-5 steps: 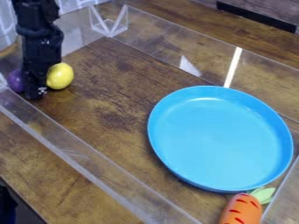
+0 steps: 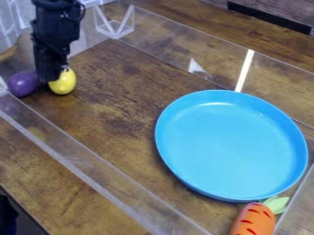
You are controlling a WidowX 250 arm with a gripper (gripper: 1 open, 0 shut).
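My black gripper [image 2: 51, 72] hangs at the upper left, its tip just above and between a purple toy [image 2: 22, 84] and a yellow toy [image 2: 64, 84], which lie side by side near the clear tray wall. Whether its fingers are open or shut is unclear.
A large blue plate [image 2: 230, 144] lies on the right of the wooden surface. An orange carrot toy [image 2: 252, 220] is at the bottom right. Clear plastic walls border the area. The middle is bare wood.
The gripper has risen and moved slightly right, uncovering the purple toy, which was mostly hidden behind it. The plate and carrot have not moved.
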